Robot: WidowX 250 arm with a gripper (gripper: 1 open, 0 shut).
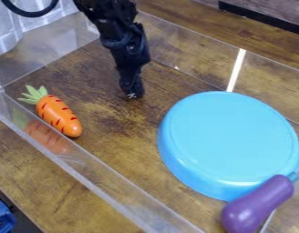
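Note:
The black robot arm reaches in from the top, and its gripper (131,89) is low over the brown wooden floor at upper middle; whether it is open or shut is hard to tell. An orange toy carrot (57,115) with green leaves lies at the left, apart from the gripper. A large light-blue round object (225,141) takes up the right side. A purple eggplant (255,205) lies at its lower right edge.
Clear plastic walls (91,187) border the area. A small blue object (0,218) is at the lower left corner outside. The floor between carrot and blue object is free.

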